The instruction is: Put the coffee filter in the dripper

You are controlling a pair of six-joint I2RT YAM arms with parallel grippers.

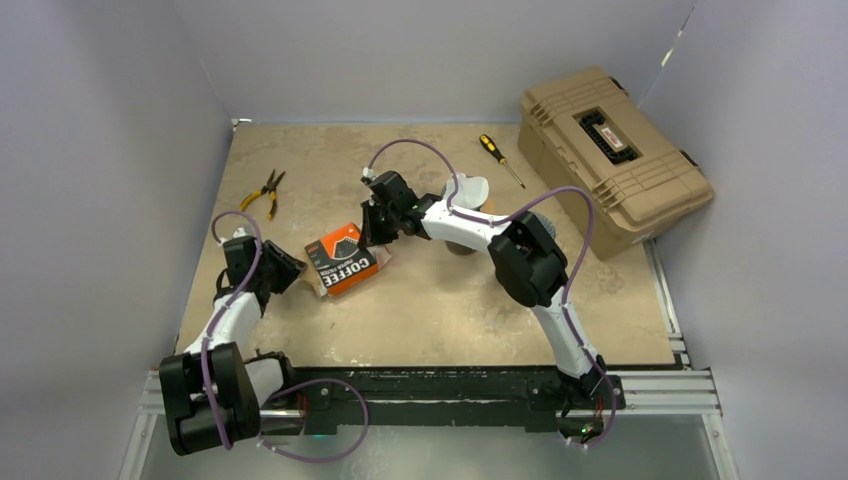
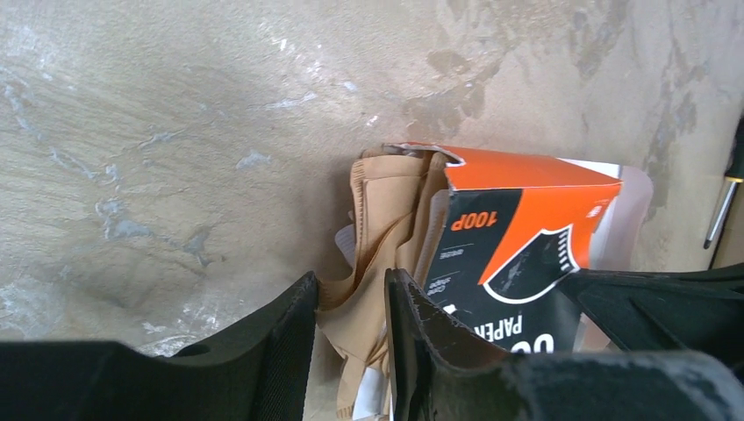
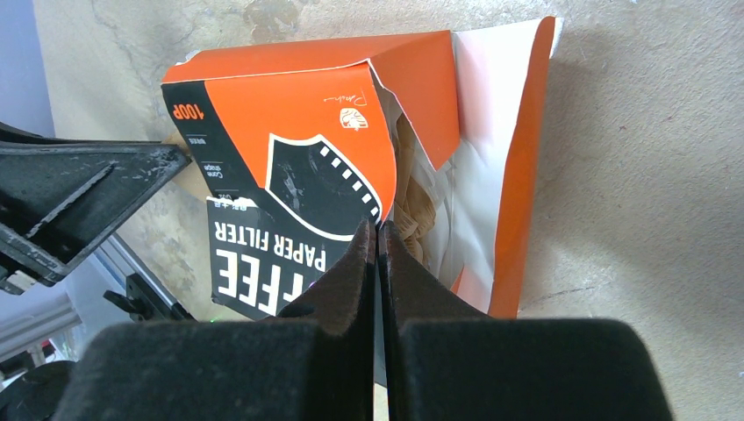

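The orange and black coffee filter box point(image 1: 340, 260) lies on the table, flaps open at both ends. Brown paper filters point(image 2: 377, 219) poke from its left end. My left gripper is part open at that end, fingers either side of the filters' crumpled edge; whether it grips them is unclear. My right gripper is shut at the box's right end, over the top face's edge. The dripper is largely hidden under the right arm; a white object point(image 1: 470, 188) shows behind that arm.
Yellow-handled pliers point(image 1: 261, 190) lie at the back left, a screwdriver point(image 1: 498, 154) at the back. A tan case point(image 1: 600, 150) fills the back right. The table's front centre point(image 1: 420, 320) is clear.
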